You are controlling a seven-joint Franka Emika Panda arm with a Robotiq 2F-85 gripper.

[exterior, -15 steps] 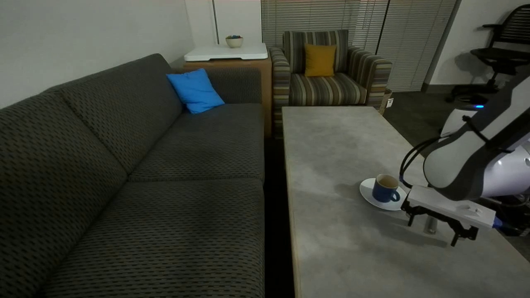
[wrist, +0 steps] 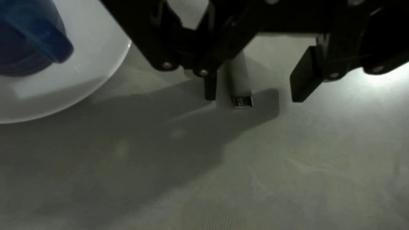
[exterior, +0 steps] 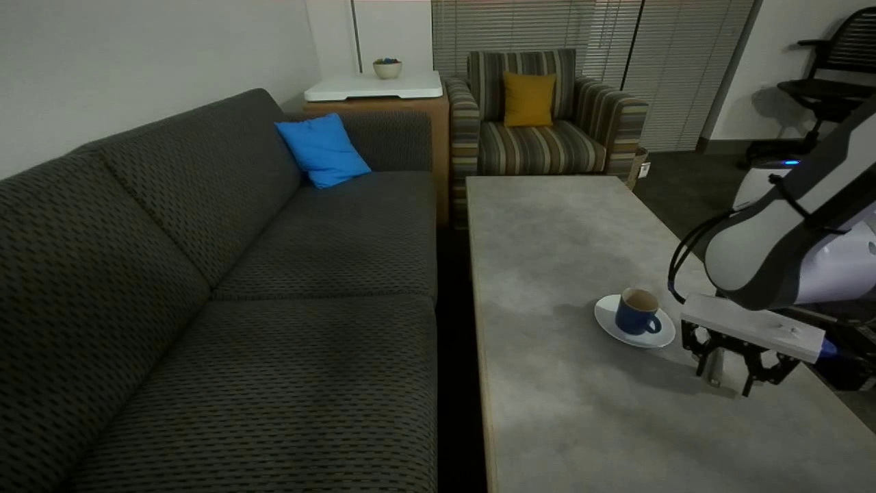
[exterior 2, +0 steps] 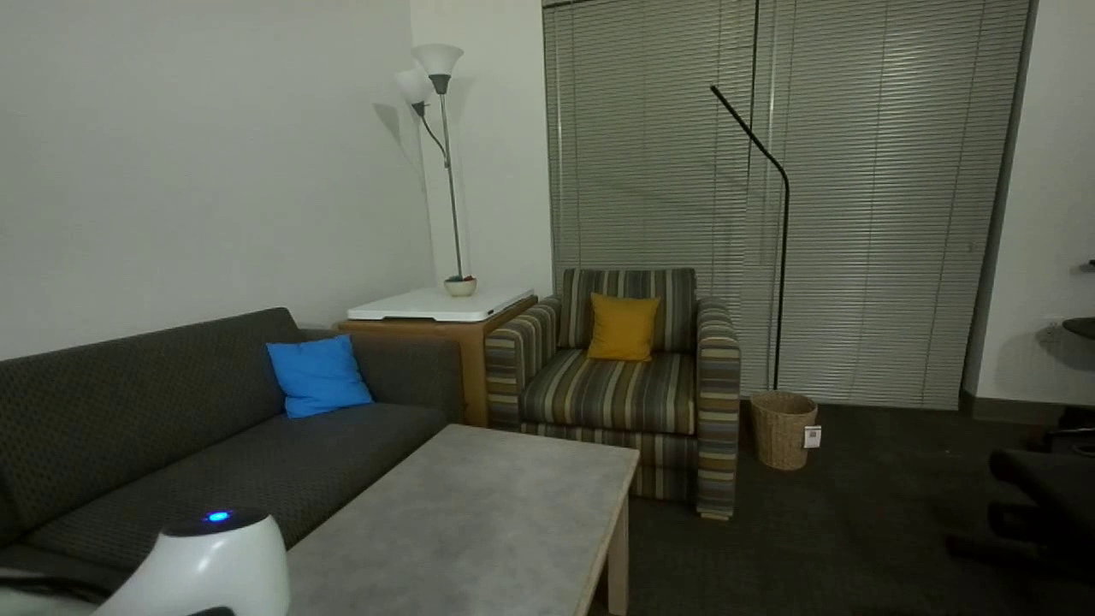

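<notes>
On the table stands a blue cup (exterior: 637, 311) on a white saucer (exterior: 609, 322). In the wrist view, parts of the blue cup (wrist: 28, 42) and the saucer (wrist: 96, 61) fill the upper left. My gripper (exterior: 724, 381) is low over the table, just right of the saucer, its fingers part open. A slim, pale stick-like object (wrist: 239, 78) with a dark, shiny end lies between the two fingers of my gripper. Clear gaps show on both sides, smaller at the left finger. The object's far end is hidden behind the gripper.
The grey table (exterior: 550, 394) is bare in front of and beyond the saucer. A dark sofa (exterior: 328, 361) runs along its left side, with a blue cushion (exterior: 324, 150). A striped armchair (exterior: 542, 149) stands past the table's far end.
The gripper's fingers have drawn closer together around the stick-like object. The arm has shifted slightly; cup and saucer stay in place.
</notes>
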